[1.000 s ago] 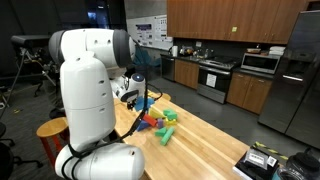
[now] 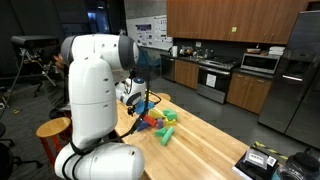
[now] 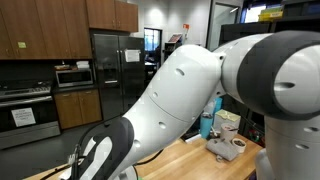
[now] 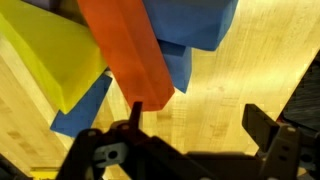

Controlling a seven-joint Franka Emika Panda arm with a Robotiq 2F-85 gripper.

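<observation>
In the wrist view my gripper stands open above the wooden table, and only bare wood shows between its fingertips. An orange-red block (image 4: 128, 55) slants down from the top, its lower end close to the left fingertip. A yellow block (image 4: 45, 50) lies to its left. Blue blocks are on both sides of the orange-red one: a large blue block (image 4: 195, 18) at the top, and a smaller blue block (image 4: 85, 108) at lower left. In exterior view 1 green blocks (image 2: 167, 135) lie among the colourful pile; the arm partly covers it.
The table (image 2: 195, 140) is clear to the right of the pile. Dark items (image 2: 258, 162) rest near its right end. In exterior view 2, a blue bottle (image 3: 207, 124) and a grey object (image 3: 225, 148) stand on the far side.
In exterior view 1 the upper arm has swung slightly to the right and the gripper end sits lower, nearer the blocks. The blocks look unmoved.
</observation>
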